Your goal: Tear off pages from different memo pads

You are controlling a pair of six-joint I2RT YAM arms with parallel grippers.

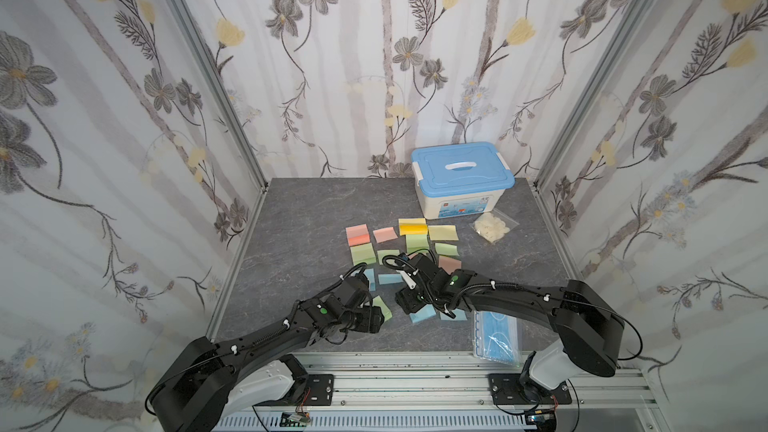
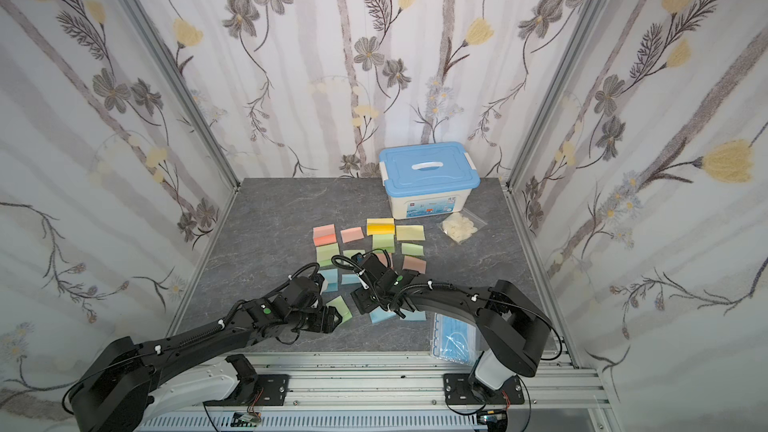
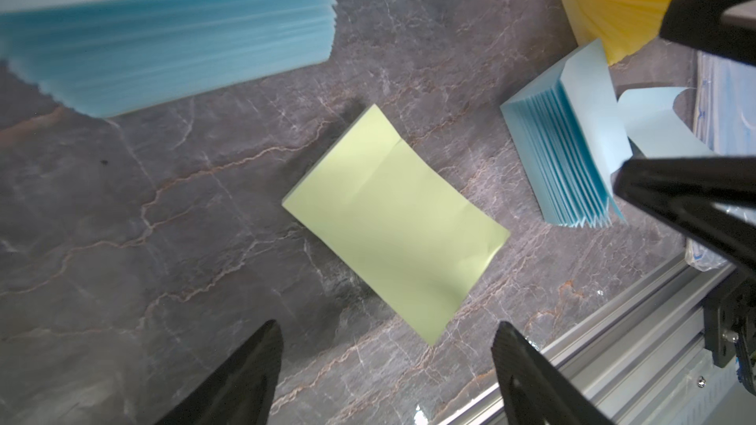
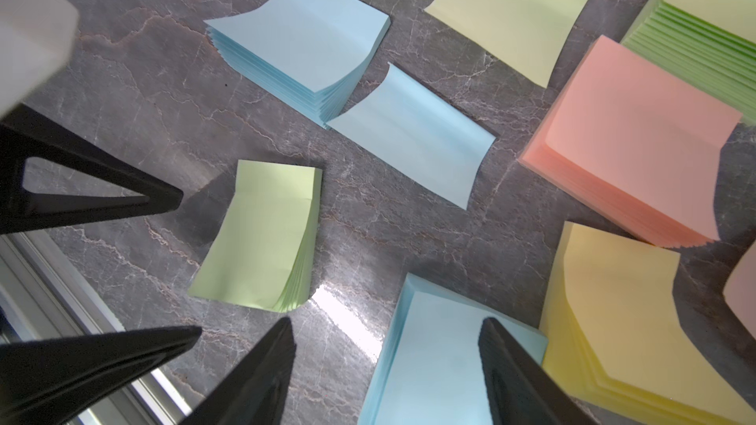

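A light green memo pad [image 3: 405, 224] lies turned at an angle on the grey table, its top page curling up. In the left wrist view the fingers of my left gripper stand apart on the near side of this pad, nothing between them. Seen from the right wrist view, the same green pad [image 4: 264, 240] lies beyond my right gripper on the left. The right fingers are spread above a blue pad [image 4: 441, 362] and touch nothing that I can make out. Another blue pad [image 4: 303, 51] has a loose blue page [image 4: 417, 133] beside it.
Pink [image 4: 638, 137] and yellow [image 4: 622, 315] pads sit close by, with a loose yellow-green page [image 4: 512, 12]. A lidded box [image 1: 462, 180] and a bag [image 1: 492, 226] stand at the back; a blue packet [image 1: 497, 336] lies front right. The table's left side is clear.
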